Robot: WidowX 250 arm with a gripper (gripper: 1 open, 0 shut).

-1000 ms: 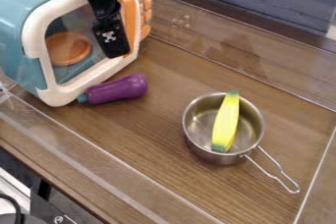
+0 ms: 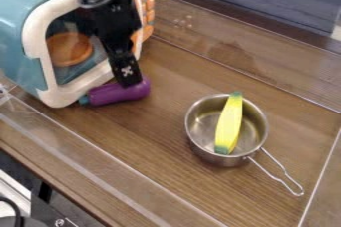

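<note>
My black gripper (image 2: 126, 72) reaches down from the top, open, its fingertips just above a purple eggplant (image 2: 118, 94) lying on the wooden counter. Behind it stands a light blue toy microwave (image 2: 30, 27) with a white-framed front, holding an orange round piece (image 2: 70, 50) inside. A steel pot (image 2: 204, 146) with a wire handle sits to the right, a yellow banana-like toy (image 2: 229, 119) with green ends in it.
The counter (image 2: 173, 191) is clear in front and to the far right. A grey wall stands at the back, and the counter's front edge runs at lower left.
The gripper has moved downward toward the eggplant and now covers more of the microwave's front. The pot and banana are unchanged.
</note>
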